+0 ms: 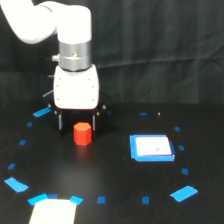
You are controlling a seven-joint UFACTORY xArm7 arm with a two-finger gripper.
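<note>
A small red block (83, 134) sits on the dark table, left of the middle. Just above it hangs my gripper (79, 122), at the end of the white arm (76, 88). Its thin dark fingers stand apart, one to each side and higher than most of the block, so the fingers look open. Little of the fingers shows against the black background, and whether either touches the block I cannot tell.
To the right lies a blue square with a white centre (153, 146). A pale square (53, 212) is at the front left edge. Flat blue tape pieces (184, 193) mark the table. Between block and blue square the surface is clear.
</note>
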